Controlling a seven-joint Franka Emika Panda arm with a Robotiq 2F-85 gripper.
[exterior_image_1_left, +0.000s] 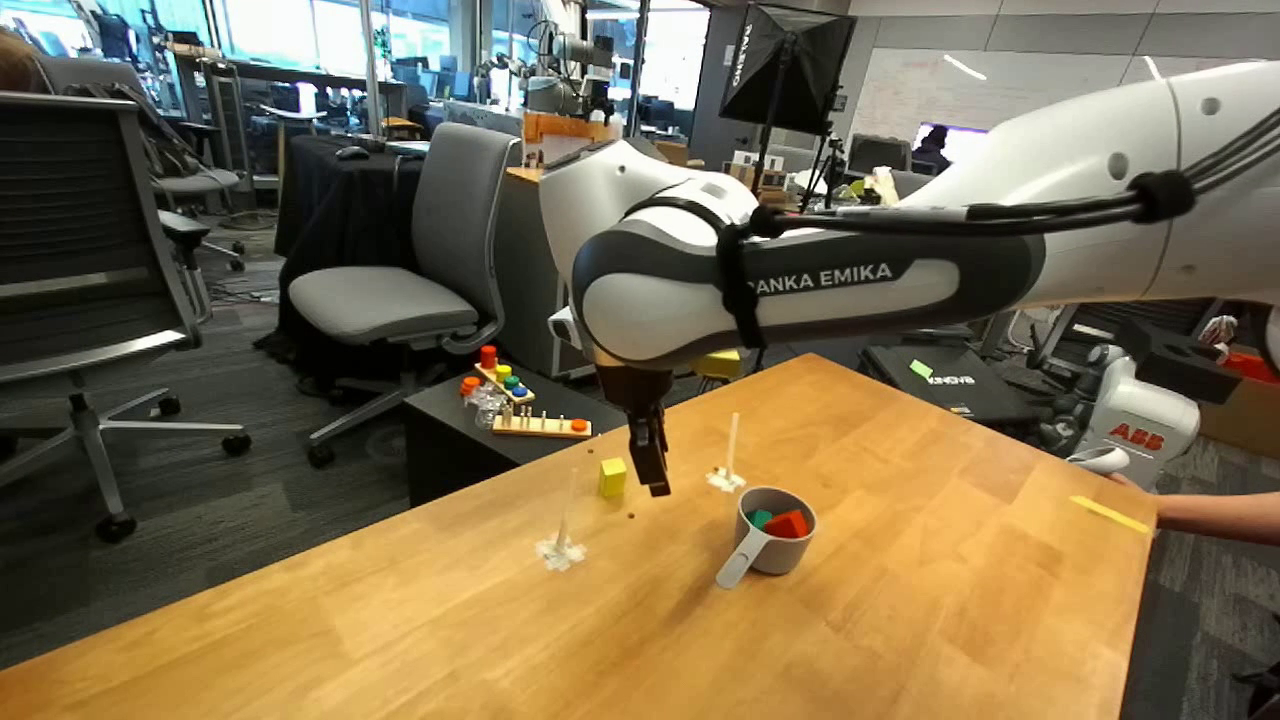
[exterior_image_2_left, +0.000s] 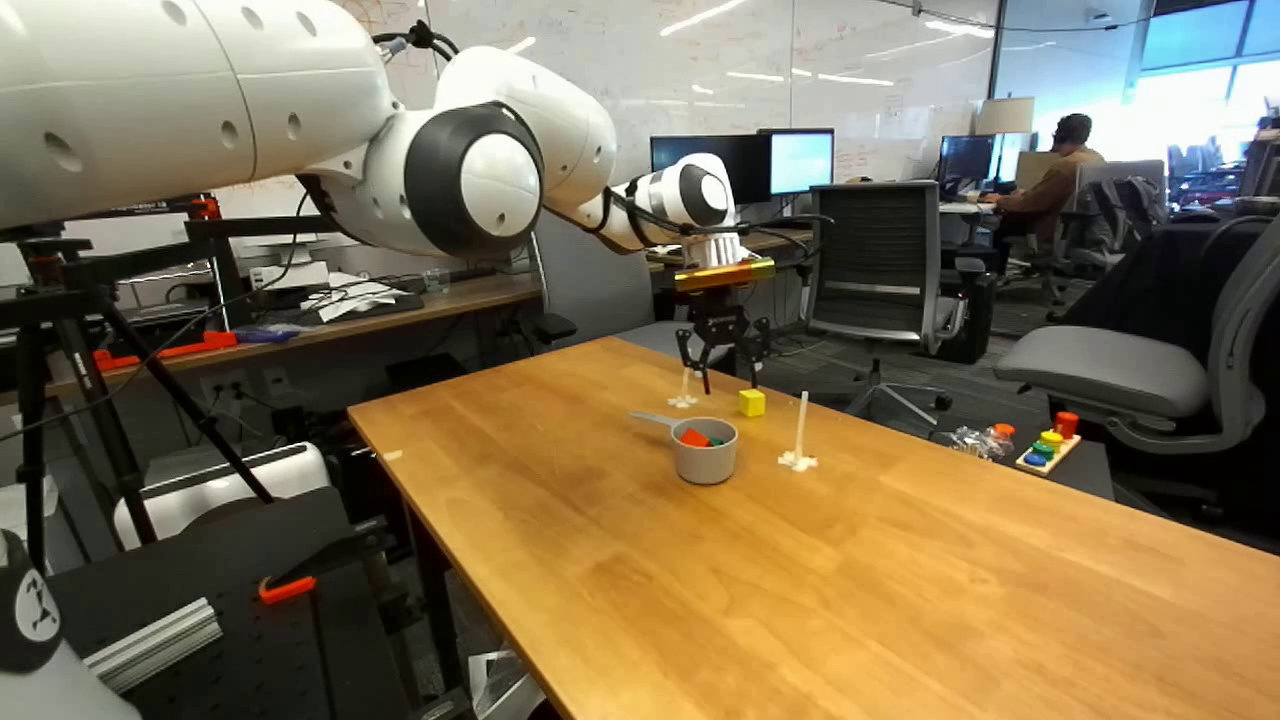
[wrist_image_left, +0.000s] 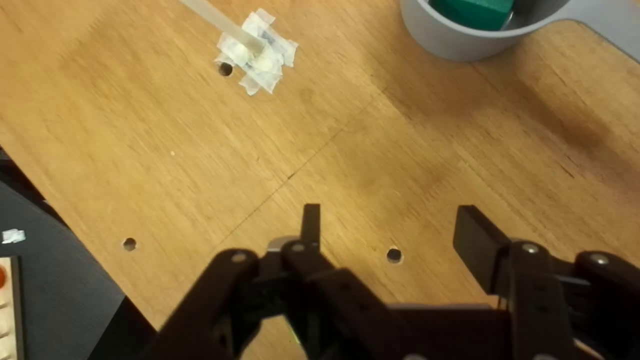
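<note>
A yellow cube (exterior_image_1_left: 612, 478) (exterior_image_2_left: 752, 402) rests on the wooden table between two thin upright pegs. My gripper (exterior_image_1_left: 654, 490) (exterior_image_2_left: 729, 382) hangs pointing down close to the cube, above the tabletop. In the wrist view a clear gap separates the two fingers of the gripper, with only bare table beyond it; the cube is mostly hidden there. A grey cup with a handle (exterior_image_1_left: 786, 554) (exterior_image_2_left: 705, 463) (wrist_image_left: 444, 43) holds a red block (exterior_image_1_left: 788, 524) (exterior_image_2_left: 693, 438) and a green block (exterior_image_1_left: 761, 518) (wrist_image_left: 480, 13).
One peg (exterior_image_1_left: 733, 450) (wrist_image_left: 225, 27) is taped down near the cup, another peg (exterior_image_1_left: 564, 522) on the cube's other side. Beyond the table edge, a low black stand (exterior_image_1_left: 456, 444) carries wooden peg toys. Much of the tabletop (exterior_image_2_left: 840, 576) is clear.
</note>
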